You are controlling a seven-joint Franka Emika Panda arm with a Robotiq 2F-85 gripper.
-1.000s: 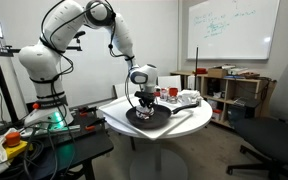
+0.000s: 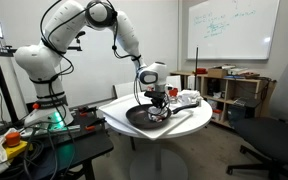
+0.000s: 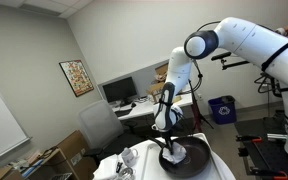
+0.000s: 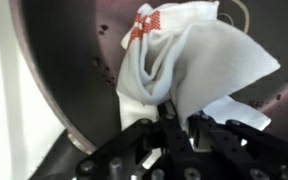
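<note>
A white cloth [image 4: 184, 60] with an orange-red stripe is bunched between the fingers of my gripper, which is shut on it. In the wrist view the cloth spreads over the dark inside of a pan [image 4: 74, 60], where small dark specks show. From the first exterior view, the black pan [image 2: 134, 116] sits on the round white table, its handle pointing to the right, with my gripper [image 2: 157, 104] low over its right half. The cloth [image 3: 174, 153] also shows inside the pan in the second exterior view. The fingertips themselves are mostly hidden by cloth.
The white table [image 2: 194, 122] has free room in front and to the right of the pan. Behind the pan stand red and white items [image 2: 174, 93]. A black office chair [image 2: 267, 140] stands to the right, clear of the table.
My gripper has moved to the right across the pan, and the cloth has gone with it. The pan looks to be in about the same place.
</note>
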